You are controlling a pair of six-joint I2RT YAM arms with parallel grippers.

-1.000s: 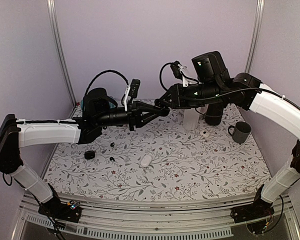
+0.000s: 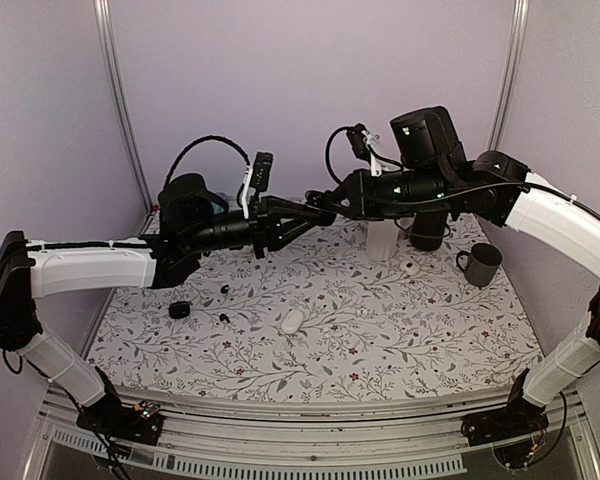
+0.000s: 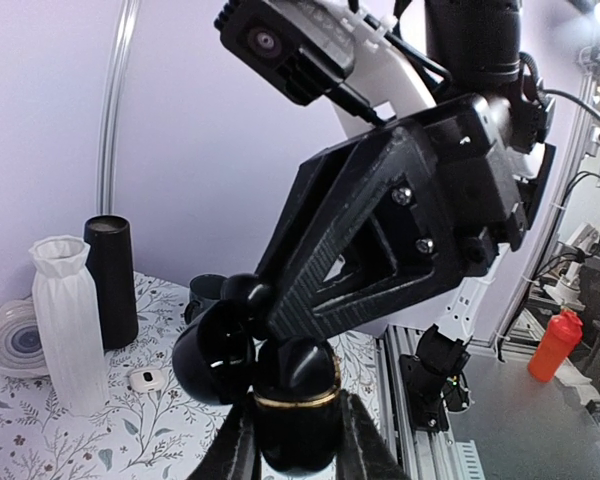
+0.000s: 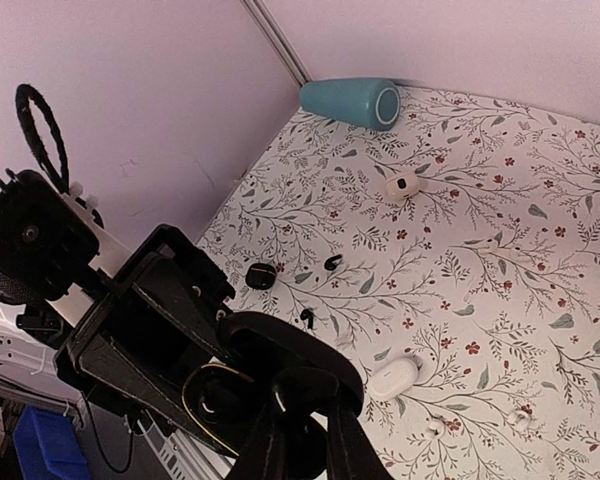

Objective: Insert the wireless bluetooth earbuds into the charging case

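Observation:
A glossy black charging case (image 3: 298, 440) with a gold rim is held up off the table, my left gripper (image 2: 308, 212) shut on it. Its lid (image 3: 212, 350) stands open to one side. My right gripper (image 2: 335, 203) meets the case from the other side, its fingers (image 3: 298, 270) at the lid and opening. Dark parts overlap there, so whether that gripper is open or shut and any earbud in it cannot be made out. On the table below lie two small black earbuds, one (image 4: 333, 262) behind the other (image 4: 307, 317), near a small black case (image 4: 261, 276).
A white oval case (image 2: 292, 320) lies mid-table, with small white earbuds (image 4: 435, 427) near it. Another white case (image 3: 148, 380), a white vase (image 3: 68, 325), a black cylinder (image 3: 111, 282) and a grey mug (image 2: 480, 265) stand around. A teal vase (image 4: 350, 103) lies behind.
Both arms have shifted only slightly, the left a little to the left. They stay together at the raised case, and the objects on the table have not moved.

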